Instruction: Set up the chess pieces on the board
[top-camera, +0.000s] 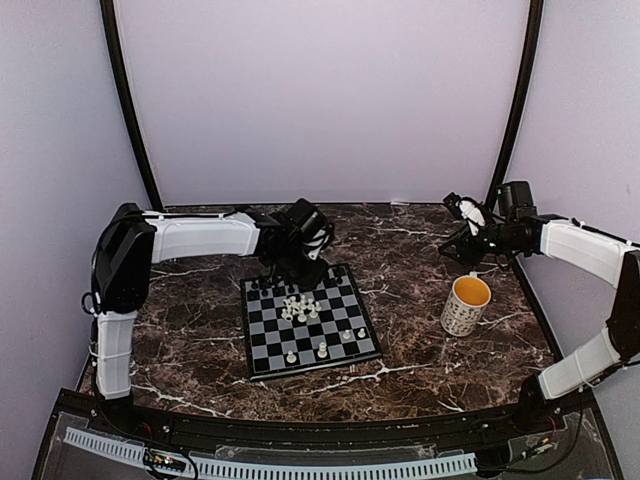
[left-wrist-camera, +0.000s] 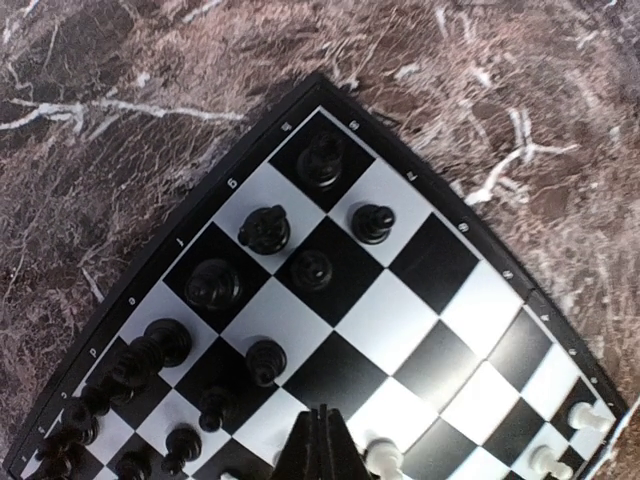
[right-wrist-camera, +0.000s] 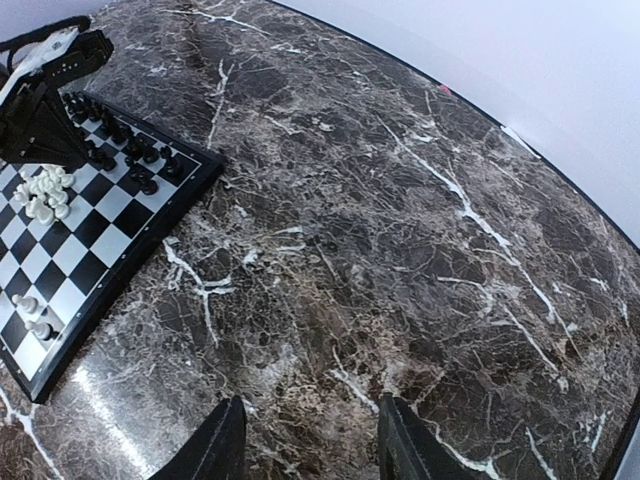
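Observation:
The chessboard (top-camera: 262, 365) lies on the table, left of centre. Black pieces stand along its far side; in the left wrist view a black rook (left-wrist-camera: 321, 158) fills the corner square, with a black knight (left-wrist-camera: 265, 230) beside it and a black pawn (left-wrist-camera: 372, 222) on another edge square. White pieces (top-camera: 298, 307) cluster mid-board, some apparently lying down. Other white pieces, such as one (top-camera: 291, 357), stand apart towards the near side. Above the board my left gripper is shut, nothing showing between its fingers. Far to the right, my right gripper hangs open and empty over bare table.
A patterned cup (top-camera: 461, 312) with an orange inside stands right of the board, near my right arm. Bare marble table (right-wrist-camera: 330, 250) stretches between the board and the right side. My left arm hides part of the board's far edge from above.

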